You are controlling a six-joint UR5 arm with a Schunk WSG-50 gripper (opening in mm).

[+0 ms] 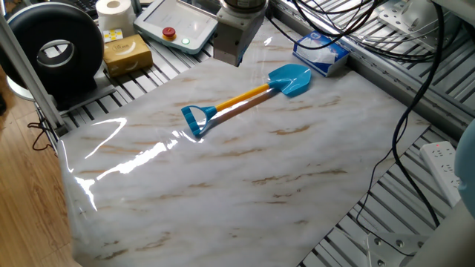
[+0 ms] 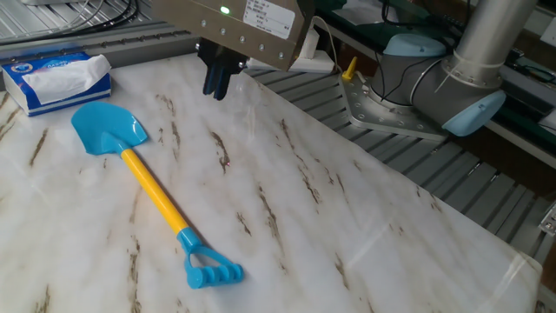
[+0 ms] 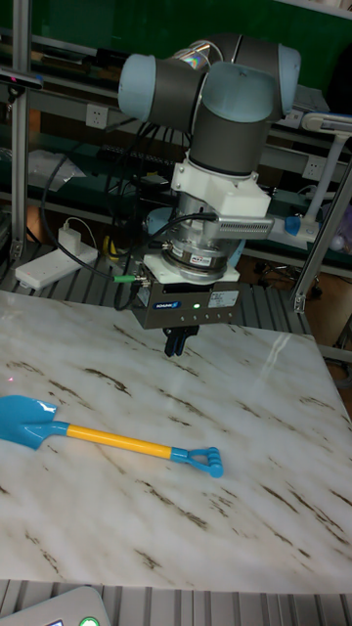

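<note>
A toy shovel with a blue blade, yellow shaft and blue D-shaped grip lies flat on the marble-patterned sheet (image 1: 185,215). Its shaft (image 2: 155,189) runs diagonally in exterior view 2, and the grip (image 3: 206,461) points right in exterior view 3. Clear of the shovel, my gripper (image 2: 215,94) hangs above the sheet, pointing down. Its two black fingers stand close together near the middle of the body and look shut, with nothing visible between them. In exterior view 1 only the gripper body (image 1: 236,43) shows near the top edge; the fingers are scarcely visible there.
Beside the shovel's blade is a blue tissue box (image 2: 59,85). A teach pendant (image 1: 177,26), a small cardboard box (image 1: 128,55) and a black spool (image 1: 52,52) line the far left side. Cables hang at the right. Much of the sheet is bare.
</note>
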